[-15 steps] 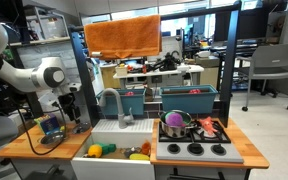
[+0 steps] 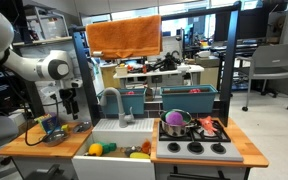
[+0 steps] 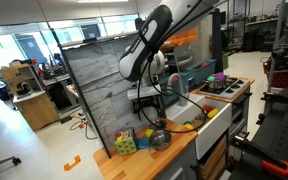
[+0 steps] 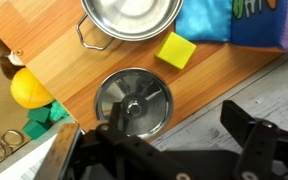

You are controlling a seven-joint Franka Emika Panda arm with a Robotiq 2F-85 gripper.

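Note:
My gripper is open, its dark fingers wide apart in the wrist view with nothing held between them. Below it on the wooden counter lies a round silver lid (image 4: 152,84) with a knob at its centre. Beside the lid sits a metal pot (image 4: 134,14) with a wire handle, cut off by the top edge. A yellow block (image 4: 176,50) rests near the pot, next to a blue printed package (image 4: 252,24). In exterior view 2 the gripper (image 3: 144,104) hangs above the left counter, clear of the pot (image 3: 160,139).
A sink basin (image 2: 117,168) holds colourful toy food right of the left counter, with a tall faucet (image 2: 117,105) behind. Farther right, a silver pot (image 2: 176,122) with purple and green toys inside stands on the stove (image 2: 199,150). A grey wall panel (image 3: 89,75) borders the counter's back.
The arm has risen over the left counter, lifting the gripper away from the counter things. Sink and stove items look unmoved.

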